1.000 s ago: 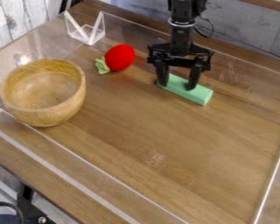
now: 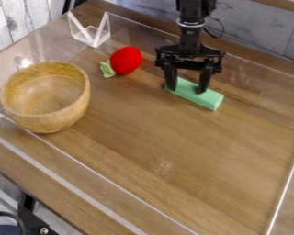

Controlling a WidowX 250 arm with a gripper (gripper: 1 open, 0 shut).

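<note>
My black gripper (image 2: 187, 67) is low over a mint-green bar (image 2: 204, 99) near the back of the wooden table, its fingers around the bar's upper-left part. I cannot tell whether they are closed on it. The green bar lies at a slant, its lower-right end uncovered.
A red round object (image 2: 128, 59) with a small green piece beside it lies left of the gripper. A wooden bowl (image 2: 45, 119) sits at the left, a clear plastic piece at the back left. The table's front and right are clear.
</note>
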